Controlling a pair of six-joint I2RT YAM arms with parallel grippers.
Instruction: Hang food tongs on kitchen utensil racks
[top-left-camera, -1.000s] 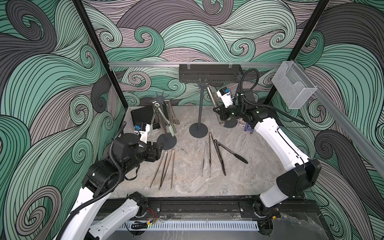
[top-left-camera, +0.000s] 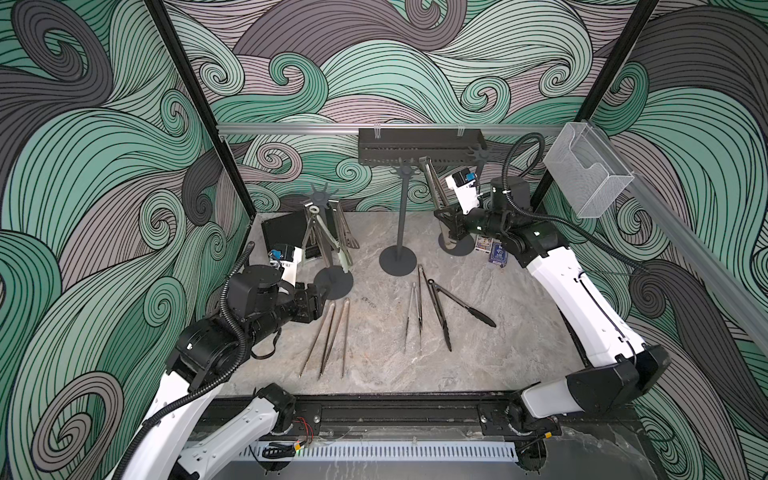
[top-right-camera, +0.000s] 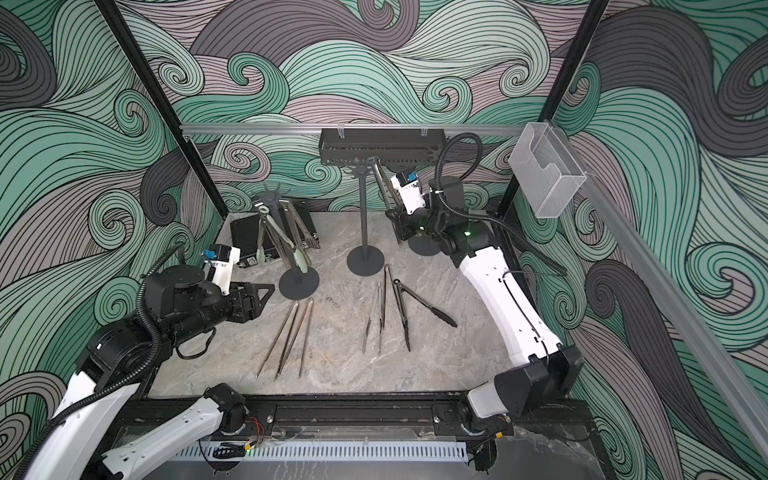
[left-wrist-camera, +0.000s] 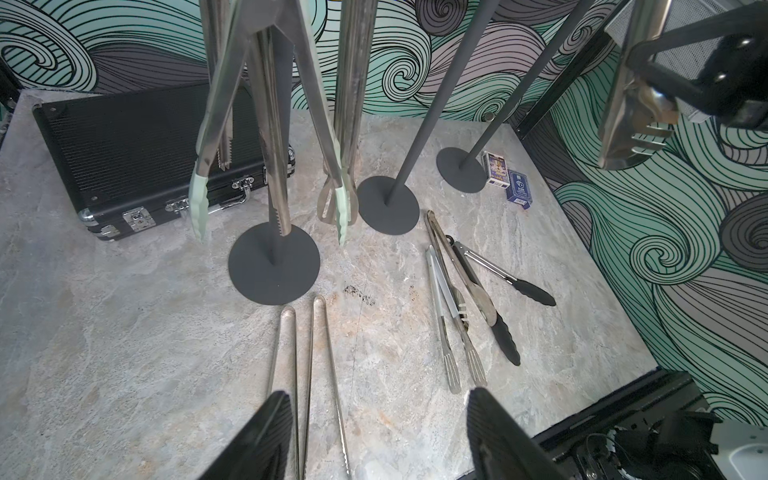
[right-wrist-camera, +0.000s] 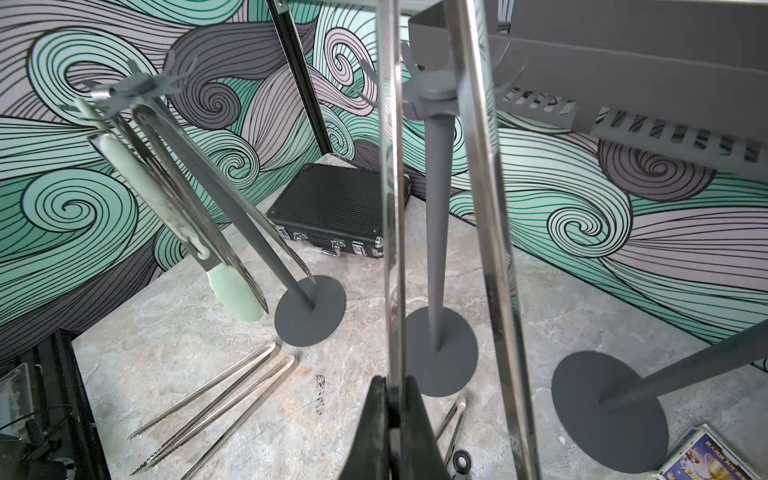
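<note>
My right gripper (top-left-camera: 445, 217) is shut on one leg of upright metal tongs (top-left-camera: 432, 180), between the empty middle rack (top-left-camera: 402, 216) and the right rack (top-left-camera: 457, 246). In the right wrist view the gripped leg (right-wrist-camera: 393, 200) rises from the fingertips, while the other leg (right-wrist-camera: 497, 240) stands free to the right. The tongs' upper end is out of that view. The left rack (top-left-camera: 333, 282) carries several tongs, one pair with pale green tips (left-wrist-camera: 198, 206). Before that rack, my left gripper stands open and empty.
Two long tongs (top-left-camera: 326, 340) lie at front left. Slim tongs (top-left-camera: 413, 312) and black-tipped tongs (top-left-camera: 440, 316) lie mid-table. A black case (left-wrist-camera: 152, 152) is behind the left rack; card boxes (left-wrist-camera: 517, 189) lie beside the right rack. The front right table is clear.
My right gripper has moved to the right with the tongs, away from the middle rack and toward the right one. The left arm has stayed still.
</note>
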